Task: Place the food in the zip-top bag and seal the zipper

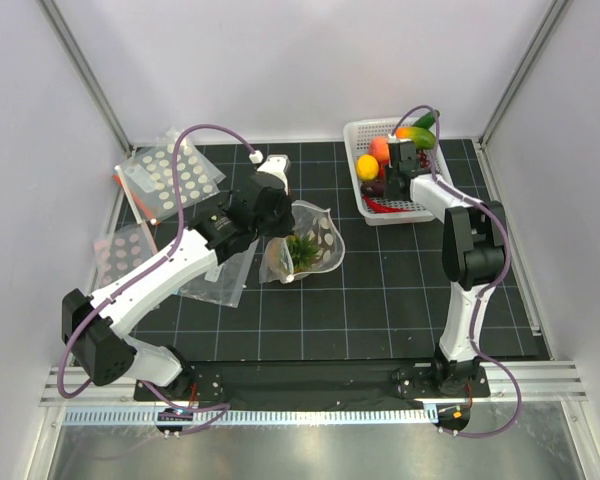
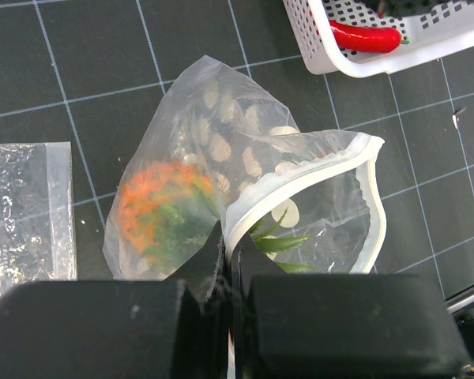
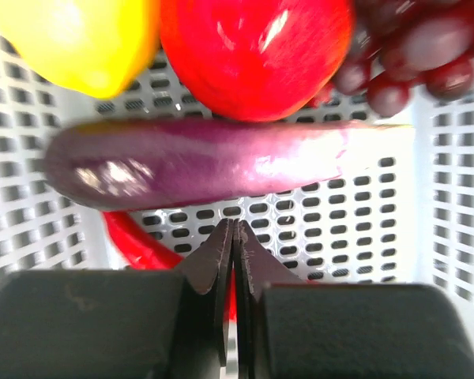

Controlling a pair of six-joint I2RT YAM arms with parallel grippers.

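Observation:
My left gripper is shut on the white rim of the clear zip bag [image 2: 201, 110], whose mouth gapes to the right. Inside the bag show an orange and green item [image 2: 162, 205] and green leaves [image 1: 303, 250]. Over the white basket [image 1: 363, 133], my right gripper has its fingers together with nothing between them. The purple eggplant [image 3: 197, 162] lies just beyond the fingertips, apart from them. The red pepper [image 3: 138, 241] runs beneath the fingers, partly hidden by them. A red round item [image 3: 257, 59] touches the eggplant's far side.
Also in the basket are a yellow item [image 3: 83, 43], grapes [image 3: 426, 47], an orange item [image 1: 380, 149] and a green cucumber [image 1: 426, 119]. Flat clear bags [image 1: 175, 175] lie at the left. The mat's front middle is clear.

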